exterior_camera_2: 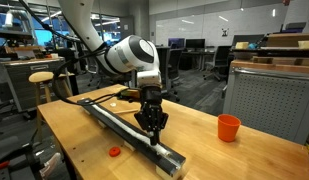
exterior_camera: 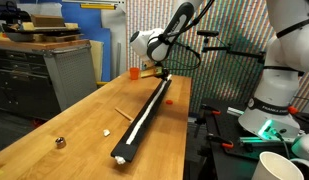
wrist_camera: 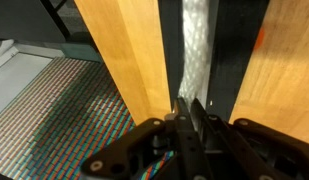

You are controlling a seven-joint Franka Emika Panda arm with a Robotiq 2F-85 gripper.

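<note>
A long black board (exterior_camera: 144, 122) lies on the wooden table, with a white strip (exterior_camera: 141, 124) running along its middle. At the board's far end in exterior view 1, my gripper (exterior_camera: 164, 76) reaches down to the strip. Exterior view 2 has the gripper (exterior_camera_2: 155, 142) low over the nearer end of the board (exterior_camera_2: 172, 161). From the wrist, the pale strip (wrist_camera: 197, 45) runs over the black board (wrist_camera: 226, 60) straight to my gripper, which is shut on it. The fingers and the arm hide the exact spot of contact.
An orange cup (exterior_camera_2: 228, 128) stands apart on the table. Beside the board is a small red round object (exterior_camera_2: 114, 152). A wooden stick (exterior_camera: 124, 114), a small white piece (exterior_camera: 106, 132) and a small metallic item (exterior_camera: 60, 143) lie on the other side. The table's left part is mostly clear.
</note>
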